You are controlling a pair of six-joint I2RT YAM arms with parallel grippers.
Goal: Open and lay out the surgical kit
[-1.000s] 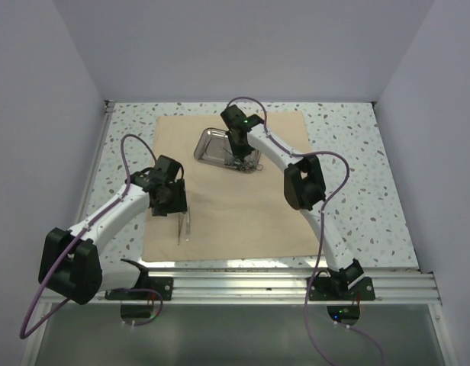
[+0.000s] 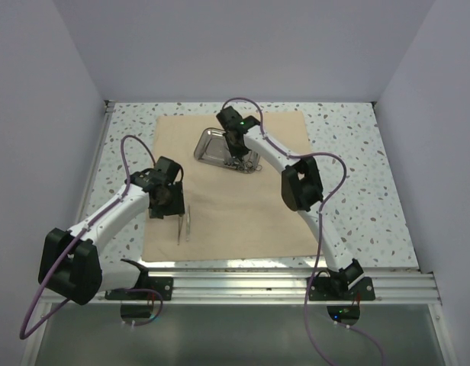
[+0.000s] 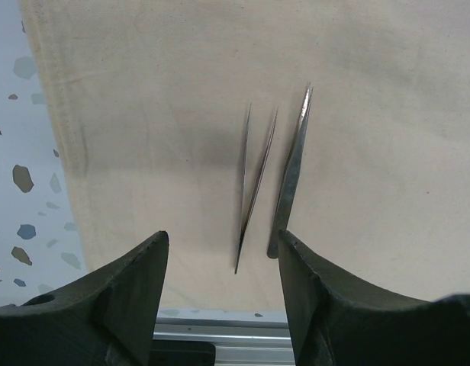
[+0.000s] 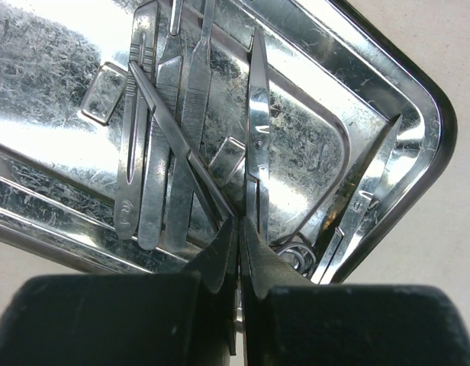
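Note:
My left gripper stands open over the cloth; below it lie two tweezers, side by side. My right gripper is shut over the metal tray, its tips at a dark curved-tipped instrument lying across several flat handles; whether anything is between the tips I cannot tell. Two scissor-like instruments lie in the tray's right part, with ring handles partly hidden by the gripper.
The tan cloth has bare room in its middle and front right. The speckled table is clear at the right. A metal rail runs along the front edge.
My right gripper has shifted slightly left over the tray. The left arm is nearly still.

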